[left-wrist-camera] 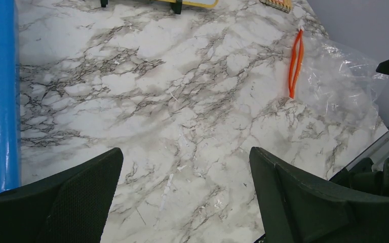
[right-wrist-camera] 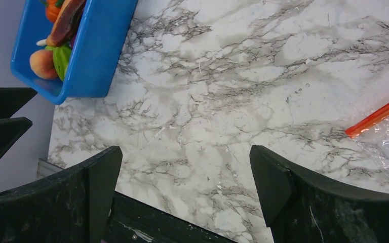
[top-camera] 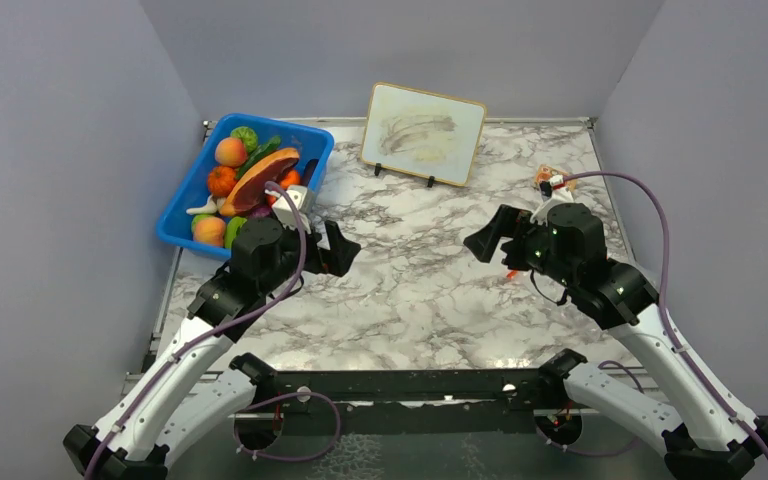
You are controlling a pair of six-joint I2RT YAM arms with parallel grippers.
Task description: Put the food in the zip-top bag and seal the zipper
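A clear zip top bag (left-wrist-camera: pixel 334 83) with a red-orange zipper (left-wrist-camera: pixel 296 63) lies flat at the right of the marbled table. In the top view the right arm hides most of it, while the right wrist view catches its zipper (right-wrist-camera: pixel 377 115) at the right edge. Assorted toy food, including a peach (top-camera: pixel 231 152) and a long reddish piece (top-camera: pixel 260 182), fills a blue bin (top-camera: pixel 179 200) at the back left. My left gripper is open and empty, just right of the bin. Likewise open and empty, my right gripper hovers over the table left of the bag.
A small whiteboard (top-camera: pixel 423 133) on black feet stands at the back centre. An orange, grid-patterned item (top-camera: pixel 552 175), perhaps a waffle, lies at the back right, partly behind the right arm. Bare marbled table (top-camera: pixel 410 310) stretches between the grippers.
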